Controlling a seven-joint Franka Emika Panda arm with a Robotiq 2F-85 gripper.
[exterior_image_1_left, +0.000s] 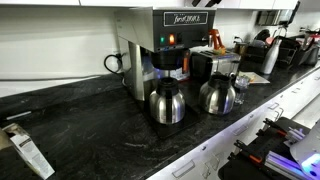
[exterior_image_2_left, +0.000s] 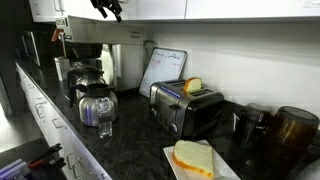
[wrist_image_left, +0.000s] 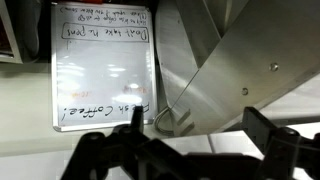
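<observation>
High above the counter, my gripper (exterior_image_2_left: 107, 10) hangs near the upper cabinets. In the wrist view the gripper is open, with nothing between its fingers; the whiteboard (wrist_image_left: 104, 70) with handwriting shows beyond it. A silver and black toaster (exterior_image_2_left: 186, 110) stands on the counter, well below and apart from the gripper. A slice of bread (exterior_image_2_left: 193, 86) pokes up out of its slots. More sliced bread (exterior_image_2_left: 194, 158) lies flat on a white board or plate (exterior_image_2_left: 224, 172) in front of the toaster.
One steel carafe (exterior_image_1_left: 167, 103) sits under the coffee maker (exterior_image_1_left: 178, 28), another carafe (exterior_image_1_left: 217, 95) beside it. A clear glass container (exterior_image_2_left: 105, 122) stands near the counter edge. Dark jars (exterior_image_2_left: 290, 135) are right of the toaster. Dark counter (exterior_image_1_left: 80, 125) at left is mostly clear.
</observation>
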